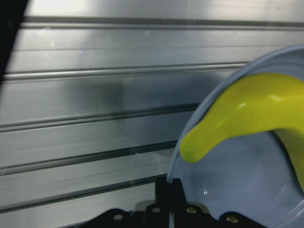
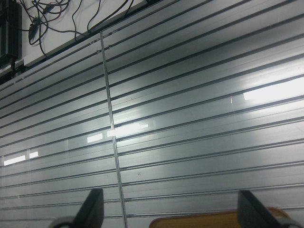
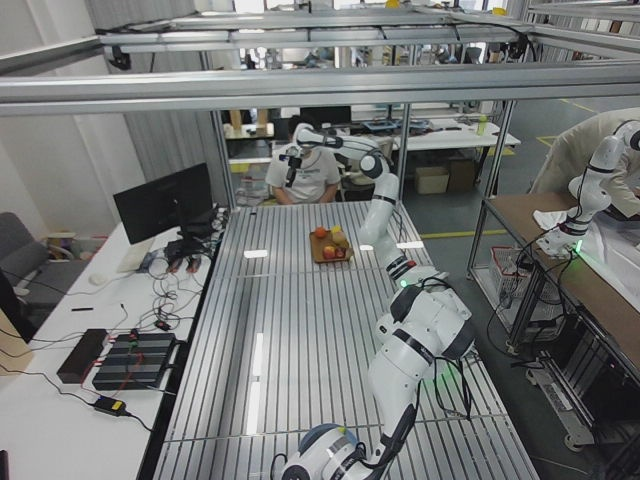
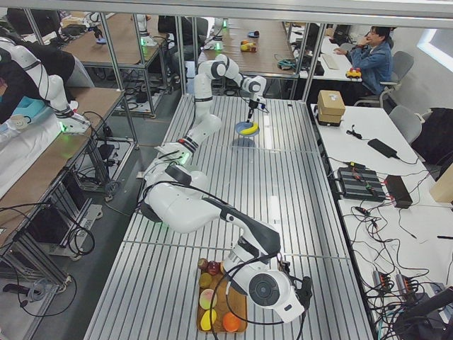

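Observation:
A blue-grey bowl [image 4: 242, 125] with a yellow banana [image 4: 250, 129] inside is held up above one end of the slatted metal table. My left gripper is at the bowl's rim, fingers together on the thin rim, the banana [image 1: 251, 107] beside them. My right gripper hangs above the other end of the table, its fingers apart with nothing between them. Near it lies a wooden tray of several fruits [image 4: 239, 304], whose edge also shows at the bottom of the right wrist view.
White side desks [image 3: 60, 430] with cables, black boxes and a monitor [image 3: 160, 205] line one side of the table. A person [image 3: 300, 185] sits beyond the tray end. The middle of the table is clear.

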